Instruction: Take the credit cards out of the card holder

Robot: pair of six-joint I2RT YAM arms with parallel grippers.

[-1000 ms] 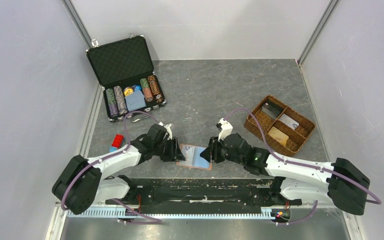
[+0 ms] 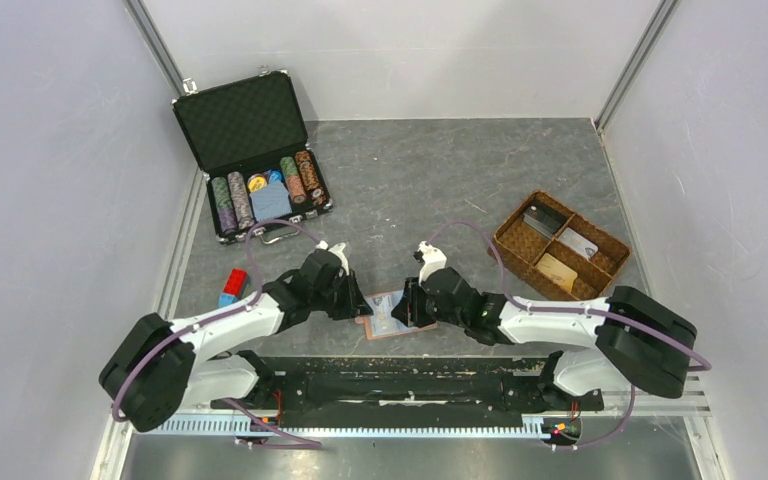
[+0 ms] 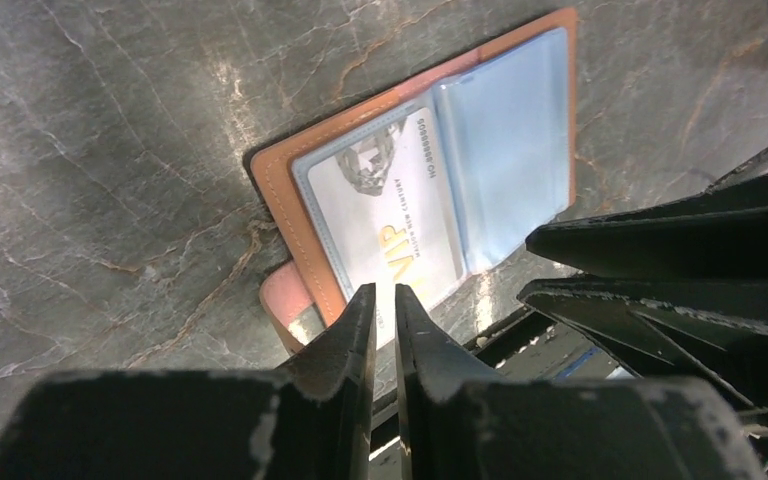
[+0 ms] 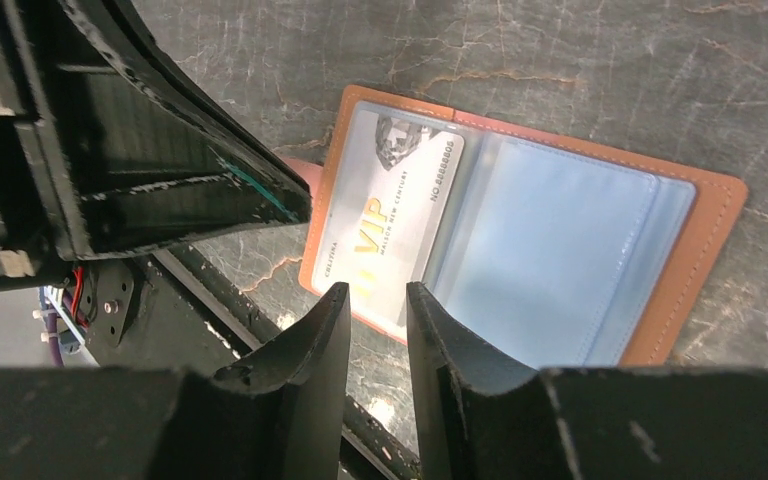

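The brown card holder [image 3: 285, 195] lies opened flat on the table. Under the clear sleeve of one half sits a white VIP card [image 3: 385, 220], while a plain blue sleeve [image 4: 550, 250] covers the other. Close to the card's edge, my left gripper is shut to a narrow slit with nothing visible gripped in it. My right gripper has its fingers apart near the VIP card's lower edge, holding nothing. Whether either set of fingertips touches the holder is unclear. A pink tab [image 3: 285, 292] sticks out at the card side.
A wicker tray [image 2: 615, 265] with several cards in its compartments stands at the right. An opened chip case [image 2: 240, 125] stands at the back left, with a red and blue block [image 2: 234, 283] nearer the front. The table's middle back is bare.
The holder and left gripper shifted slightly right. The right gripper has moved left over the holder, towards the left one.
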